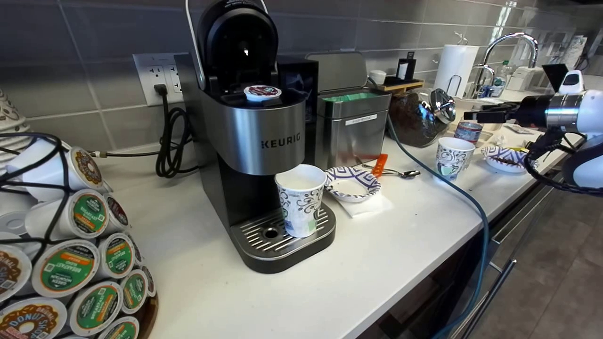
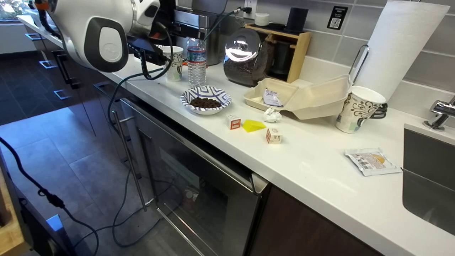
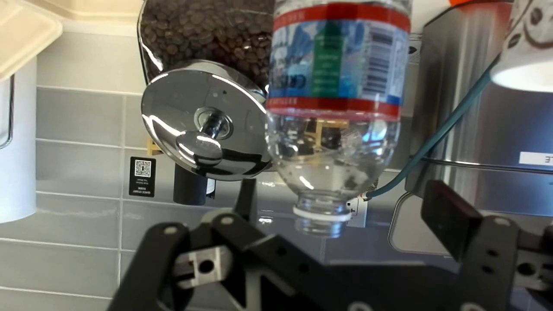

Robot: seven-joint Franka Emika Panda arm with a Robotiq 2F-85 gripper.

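Observation:
My gripper is open, one dark fingertip on either side of a clear plastic bottle's neck in the wrist view. The bottle (image 3: 337,62) has a red and blue label and no cap on its neck; it appears upside down in this view. Exterior view 2 shows the bottle (image 2: 197,64) upright on the counter, behind a patterned bowl (image 2: 205,106) of dark grounds or beans. In exterior view 1 the gripper (image 1: 472,116) is level with the bottle's upper part, above its label (image 1: 468,132). Whether a finger touches the bottle cannot be told.
Close beside the bottle stand a paper cup (image 2: 174,68) and a glass coffee-bean jar (image 2: 245,59). A blue hose (image 1: 452,189) crosses the counter. The Keurig machine (image 1: 257,135) has its lid raised, a pod on top and a cup (image 1: 301,206) on its tray.

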